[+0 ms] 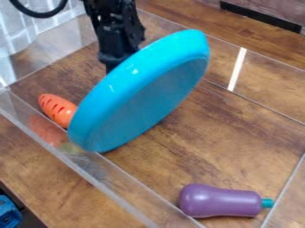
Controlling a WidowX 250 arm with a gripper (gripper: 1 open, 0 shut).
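A large cyan plate (139,89) is held up on its side, tilted, filling the middle of the camera view. The black arm and gripper rise behind its upper left; the fingertips are hidden by the plate, so the fingers cannot be seen. An orange carrot (57,109) lies at the left, its leafy end covered by the plate. A purple eggplant (220,200) lies at the bottom right on the wooden surface.
A clear walled enclosure surrounds the wooden floor (238,134), with walls along the left and front. The right middle of the floor is clear. A blue object (7,214) sits outside at the bottom left.
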